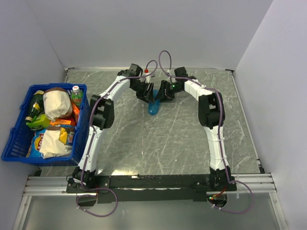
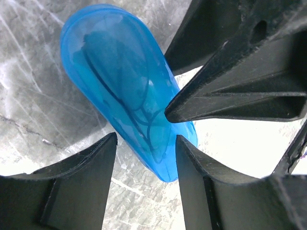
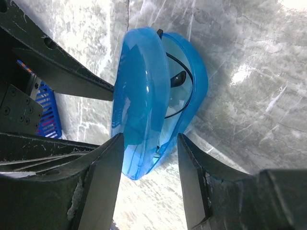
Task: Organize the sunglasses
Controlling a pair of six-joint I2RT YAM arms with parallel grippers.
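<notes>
A translucent blue sunglasses case (image 1: 153, 109) stands at the upper middle of the table, between my two grippers. In the right wrist view its two shells gape apart along one side, and glasses with thin black rims (image 3: 179, 79) show inside. My left gripper is part open, its fingertips on either side of the case's lower part; contact is hard to tell. My right gripper is part open too, with the case reaching between its fingertips, the left one close against the shell. Each wrist view also shows the other gripper's black fingers reaching over the case.
At the left stands a blue basket (image 1: 84, 117) filled with groceries, including a green bottle (image 1: 76, 95). A small red-topped item (image 1: 146, 72) sits behind the left gripper. The front and right of the grey marble table (image 1: 158, 143) are clear.
</notes>
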